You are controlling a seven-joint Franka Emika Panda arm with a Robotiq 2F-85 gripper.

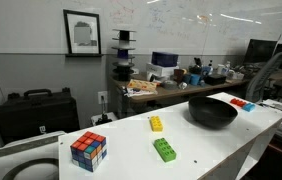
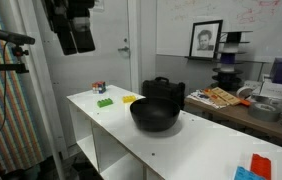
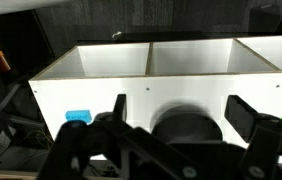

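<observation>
High above the white table, my gripper stands open with a wide gap between its fingers. Below that gap, in the wrist view, a round black bowl (image 3: 186,125) is partly covered by the gripper's body. The bowl (image 1: 213,112) rests on the table and looks empty as far as its inside shows. A green brick (image 1: 165,150) and a yellow brick (image 1: 156,124) lie on the near half, by a large Rubik's cube (image 1: 89,150). At the other end are a blue brick (image 2: 246,174) and a red brick (image 2: 261,165).
The white table (image 2: 196,150) has bare room around the bowl. Open compartments (image 3: 101,62) show along one side of it. A wooden bench (image 1: 141,94) with tools and boxes runs behind, and a black case (image 1: 36,113) stands by the wall.
</observation>
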